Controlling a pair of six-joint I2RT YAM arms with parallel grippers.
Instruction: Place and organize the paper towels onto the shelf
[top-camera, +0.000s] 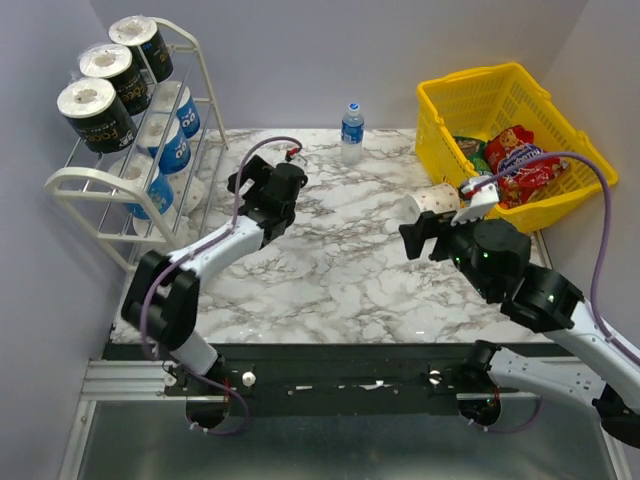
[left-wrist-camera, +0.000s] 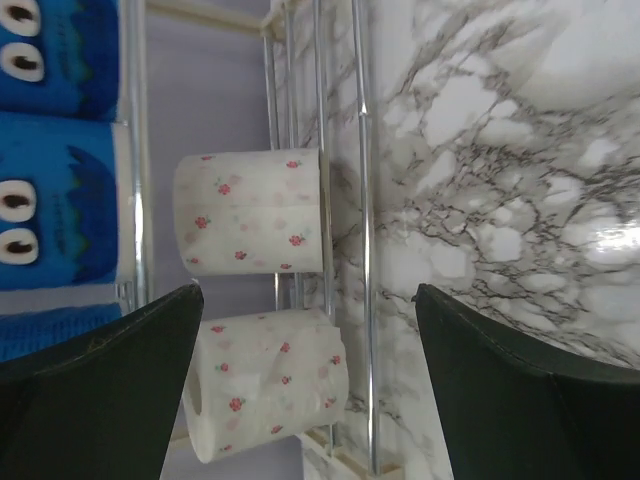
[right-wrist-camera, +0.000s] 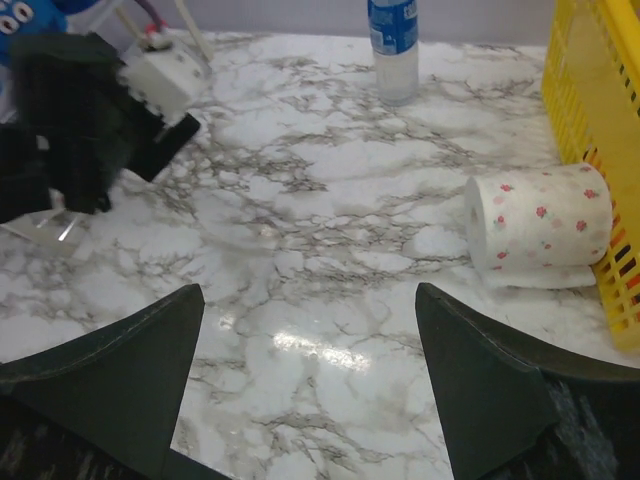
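Note:
A white flowered paper towel roll lies on the marble table beside the yellow basket. My right gripper hangs open near it, empty; in the right wrist view the roll is ahead, right of centre. On the white shelf rack, dark rolls top blue rolls. In the left wrist view two flowered rolls, lie lower on the rack. My left gripper is open and empty, facing the rack from its right.
A water bottle stands at the back middle. Red and green snack packs sit in the basket. The middle and front of the table are clear. Walls bound the back and both sides.

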